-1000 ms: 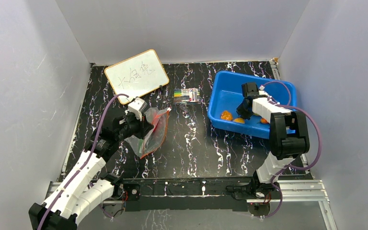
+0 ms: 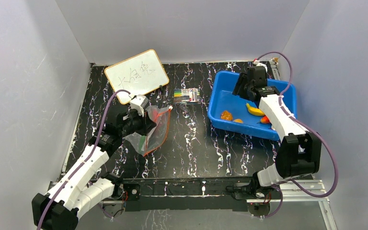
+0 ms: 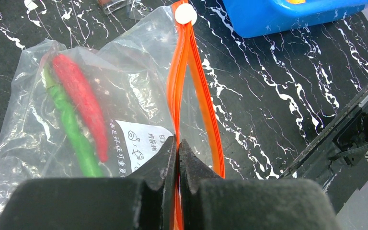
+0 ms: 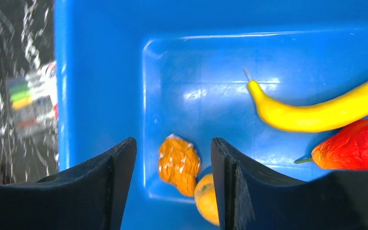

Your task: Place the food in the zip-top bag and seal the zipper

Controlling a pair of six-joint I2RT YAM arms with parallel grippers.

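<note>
The clear zip top bag [image 3: 139, 96] lies at left, a red pepper [image 3: 81, 96] and a green one [image 3: 69, 124] inside. Its orange zipper edge [image 3: 175, 86] runs between the fingers of my left gripper, which is shut on it; the white slider [image 3: 186, 14] sits at the far end. Over the blue bin, my right gripper stands open, its fingers apart and empty. Below lie a brown lumpy food piece [image 4: 178, 164], a round orange-yellow item [image 4: 207, 199] partly behind a finger, a banana [image 4: 316, 112] and a red pepper-like item [image 4: 352, 146].
High walls surround the blue bin [image 2: 212, 108]. A marker pack [image 2: 187, 96] rests between bag and bin, and a whiteboard [image 2: 136, 74] lies behind the bag. Bare table [image 2: 191, 148] stretches across the front middle.
My right gripper has moved towards the back of the bin, away from the round item, uncovering the banana. The left arm and bag have shifted only slightly.
</note>
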